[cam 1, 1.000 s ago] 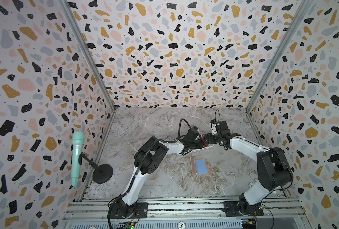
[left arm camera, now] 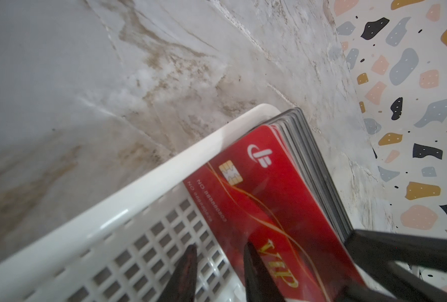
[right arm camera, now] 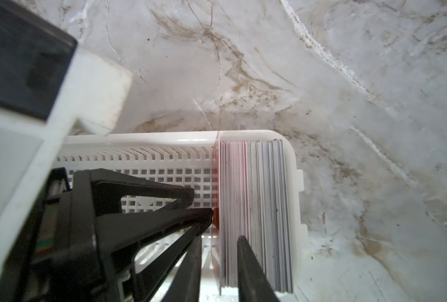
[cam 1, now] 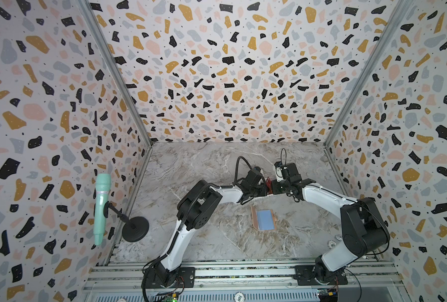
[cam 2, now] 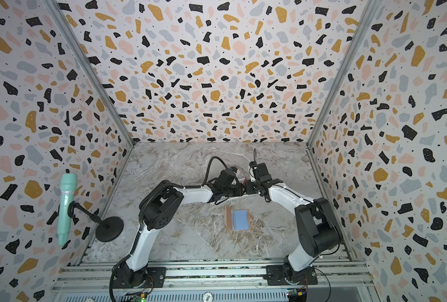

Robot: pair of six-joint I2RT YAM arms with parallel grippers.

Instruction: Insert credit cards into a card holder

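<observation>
A white slotted basket holds a row of upright cards at its right end; in the left wrist view the front one is a red VIP card (left arm camera: 263,201). Inside the basket, my left gripper is part open, its fingers by the red card's face. Over the near part of the row is my right gripper, part open; the red card's edge and some neighbours lie between its fingertips in that view, with no clear grip visible. A tan card holder (cam 1: 254,217) with a blue inner panel (cam 1: 265,220) lies open in front of the basket.
On the left stands a mint-green microphone (cam 1: 101,206) on a round black base (cam 1: 135,229). Bare marble tabletop (cam 1: 198,161) surrounds the basket and the holder. Both grippers are crowded close together at the basket.
My right gripper has shifted slightly left and downward in the top left view, closer to the left gripper and the red card. The left arm and the card holder have stayed put.
</observation>
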